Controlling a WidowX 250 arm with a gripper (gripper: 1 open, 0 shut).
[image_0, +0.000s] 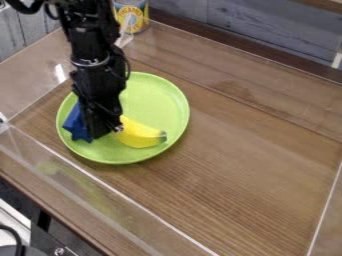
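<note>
A black robot arm reaches down from the upper left to a green plate (158, 95) on the wooden table. Its gripper (104, 125) is low over the left half of the plate, between a blue object (76, 122) and a yellow object (142, 134). The fingertips are dark and partly lost against the arm, and nothing clearly shows held between them; the gripper looks shut. The blue object is partly hidden behind the gripper. The yellow object lies on the right of the gripper, on the plate.
A can (131, 18) stands at the back, behind the arm. The wooden table (247, 150) is clear to the right of the plate. A grey back wall runs along the top right, and the table's front edge crosses the lower left.
</note>
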